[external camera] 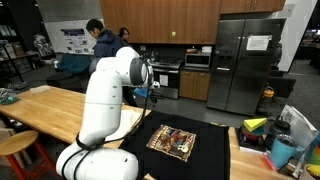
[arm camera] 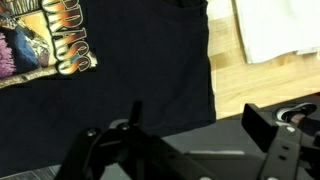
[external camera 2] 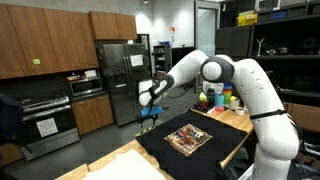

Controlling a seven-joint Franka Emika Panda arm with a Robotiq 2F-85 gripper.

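A black cloth [external camera: 210,158] with a colourful printed panel [external camera: 171,143] lies spread on the wooden table. In the wrist view, part of the print with large letters [arm camera: 70,35] shows at upper left, and the plain black fabric [arm camera: 150,70] fills the middle. My gripper [external camera: 151,98] is raised above the table's far side, near the cloth's far edge. Its dark fingers [arm camera: 128,128] stand wide apart at the bottom of the wrist view, open, with nothing held. The other outside view has the gripper [external camera 2: 148,122] hanging beyond the cloth's far edge.
A white sheet [arm camera: 280,25] lies on bare wood beside the cloth. Blue cans [external camera: 284,150] and several coloured items crowd the table's right side. A red stool [external camera: 20,143] stands at left. A person [external camera: 106,42] is behind the arm.
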